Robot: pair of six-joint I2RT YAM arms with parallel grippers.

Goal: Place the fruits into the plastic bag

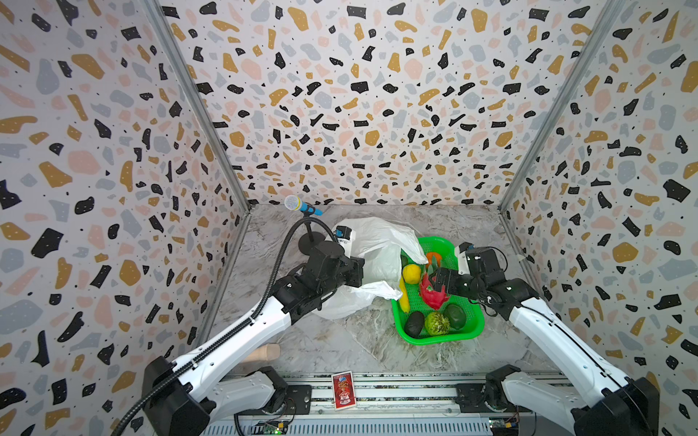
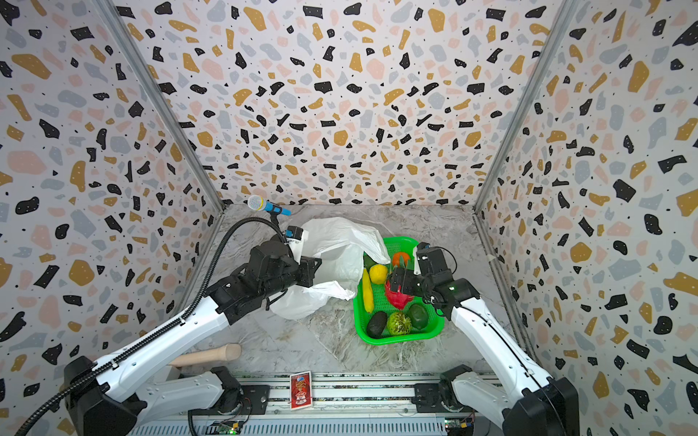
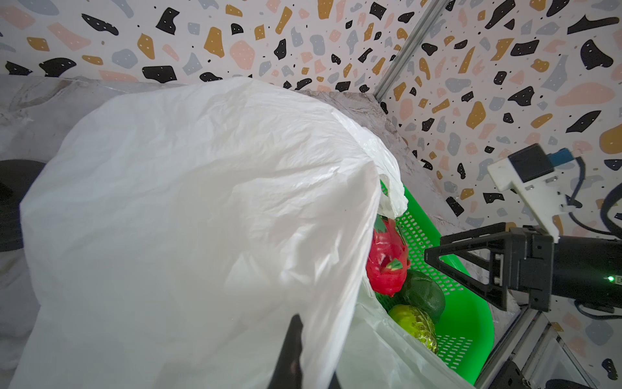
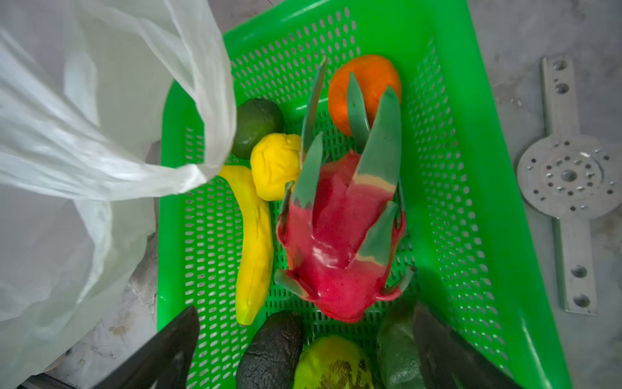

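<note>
My left gripper (image 1: 356, 274) is shut on the edge of the white plastic bag (image 3: 213, 194), whose mouth hangs loosely open. One dark finger (image 3: 294, 353) shows beside the film at the bottom of the left wrist view. Over the green basket my right gripper stands open, with nothing in its grasp. Below it lies the red dragon fruit (image 4: 337, 246), its green leaves pointing away. Around that are a banana (image 4: 254, 253), a yellow fruit (image 4: 275, 165), an orange (image 4: 366, 87), a small green fruit (image 4: 258, 126), a dark avocado (image 4: 275, 353) and a mottled green fruit (image 4: 333, 366).
The green basket (image 4: 518, 311) has a raised rim, with the bag overhanging its left side. A metal plate (image 4: 570, 181) lies on the table to its right. A black stand (image 1: 311, 242) is behind the left arm; a red card box (image 1: 344, 390) lies in front.
</note>
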